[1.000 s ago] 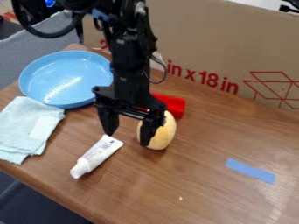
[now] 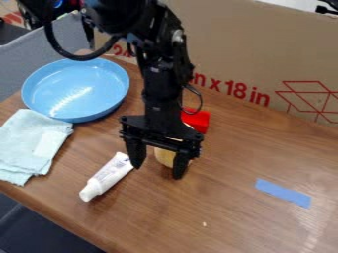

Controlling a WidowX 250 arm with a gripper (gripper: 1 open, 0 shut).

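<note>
My black gripper (image 2: 157, 164) is open, low over the wooden table, its fingers on either side of a pale yellow rounded object (image 2: 166, 156), which is mostly hidden behind it. A red object (image 2: 196, 120) lies just behind the gripper. A white tube (image 2: 106, 177) lies at the front left, beside the left finger.
A blue plate (image 2: 74, 89) sits at the back left, and a pale cloth (image 2: 30, 143) lies at the left edge. A strip of blue tape (image 2: 283, 194) is stuck on the table (image 2: 251, 158) at right, where the surface is otherwise clear. A cardboard panel (image 2: 258, 54) stands behind.
My gripper has shifted right and down over the yellow object, which is now more hidden. The tube and the other things look unmoved.
</note>
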